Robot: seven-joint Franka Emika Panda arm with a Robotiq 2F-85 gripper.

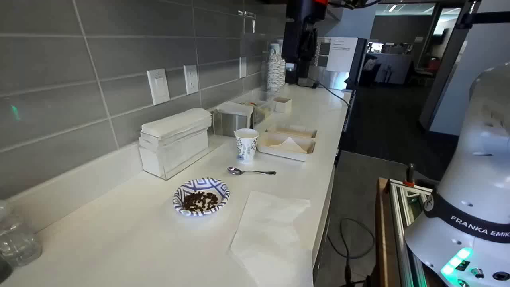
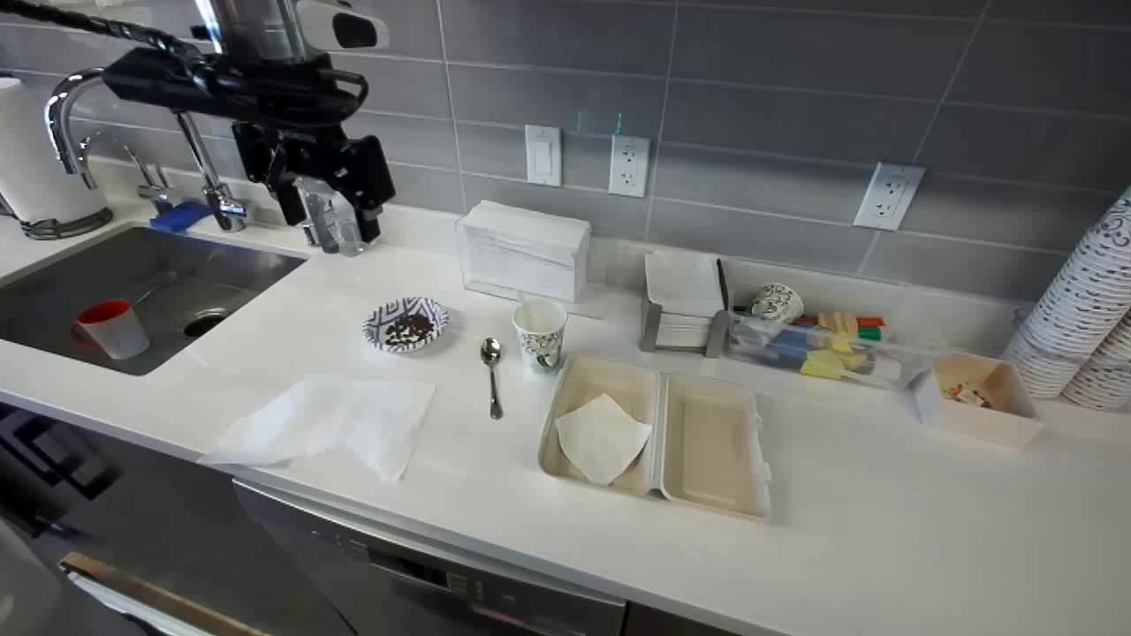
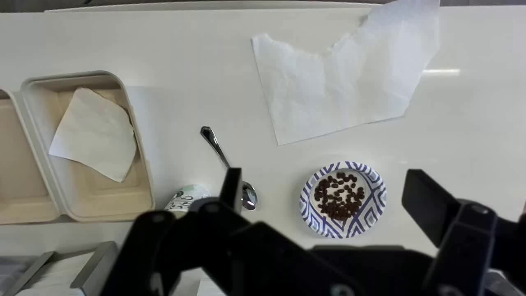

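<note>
My gripper is open above the counter, its fingers far apart with nothing gripped. Below it in the wrist view lies a blue-and-white patterned paper bowl (image 3: 306,209) holding dark brown beans (image 3: 340,197). A metal spoon (image 3: 217,146) rests to the bowl's left, partly covered by one finger. The patterned paper cup (image 2: 540,337) stands upright beside the spoon; the gripper hides much of it in the wrist view. An open takeout box (image 2: 712,440) has a pale paper piece (image 2: 602,436) in one half. A white paper sheet (image 2: 334,424) lies near the counter's front edge.
Along the wall stand a napkin box (image 2: 525,253), a napkin holder (image 2: 681,302) and a bin of mixed items (image 2: 827,350). The sink (image 2: 249,277) holds a red-and-white mug (image 2: 115,330). A clear bottle (image 1: 19,239) stands near the wall. The front right counter is clear.
</note>
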